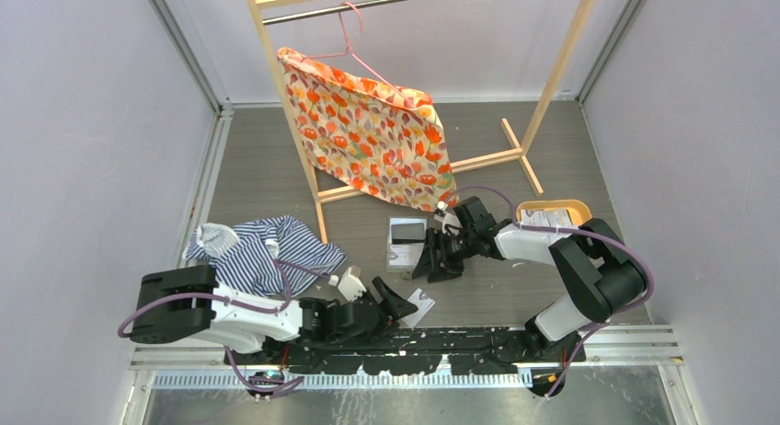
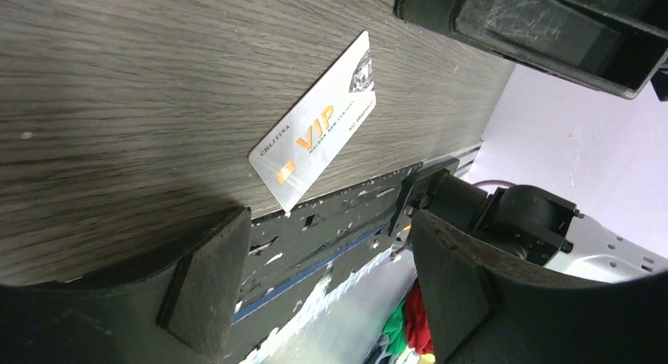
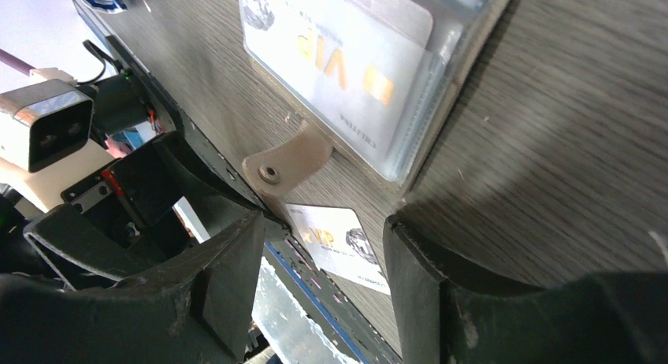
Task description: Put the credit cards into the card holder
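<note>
A white VIP card lies flat on the table near its front edge; the right wrist view shows the same card (image 3: 339, 246). My left gripper is open with nothing between its fingers, close to the card's left in the top view. The card holder (image 1: 405, 245) lies flat and unfolded behind the card, with a VIP card (image 3: 339, 53) in its clear pocket and a tan strap (image 3: 287, 159) sticking out. Beside the holder's near right corner, my right gripper stands part open and empty, low over the table.
A yellow tray (image 1: 579, 207) with cards stands at the right. Striped cloth (image 1: 276, 246) lies at the left, and a floral cloth (image 1: 368, 131) hangs from a wooden rack at the back. Both grippers are close together around the loose card.
</note>
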